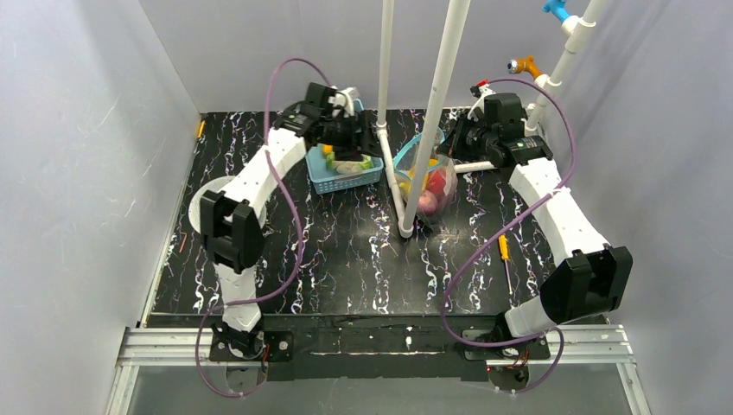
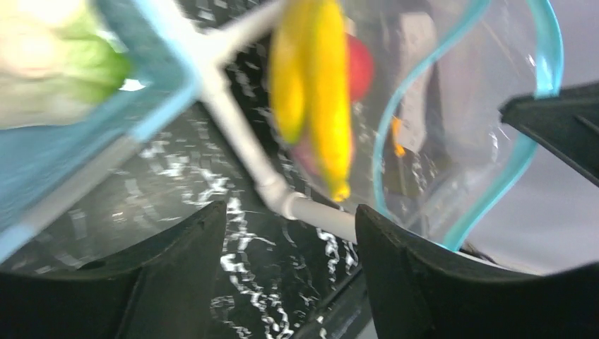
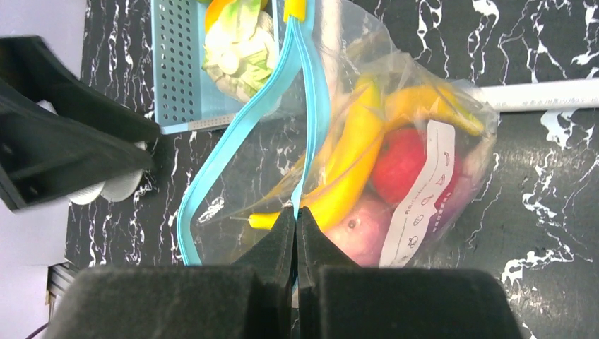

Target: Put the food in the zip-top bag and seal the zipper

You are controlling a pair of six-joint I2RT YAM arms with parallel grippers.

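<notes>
The clear zip top bag (image 1: 445,201) with a blue zip rim (image 3: 227,150) stands by the white pipes. Inside it show bananas (image 3: 353,159), a red fruit (image 3: 399,167) and a pinkish round fruit (image 3: 362,227). My right gripper is shut on the bag's blue rim, and the mouth gapes wide in the left wrist view. A yellow zip slider (image 3: 294,8) sits at the rim's far end. Left of the bag, over the basket's right side, my left gripper hangs open with nothing between its fingers.
A blue basket (image 1: 344,182) holding a pale green vegetable (image 3: 244,60) stands left of the bag. A white upright pipe (image 1: 435,95) crosses before the bag. A screwdriver (image 1: 504,249) lies right, a white round mesh piece (image 1: 200,201) left. The front middle is clear.
</notes>
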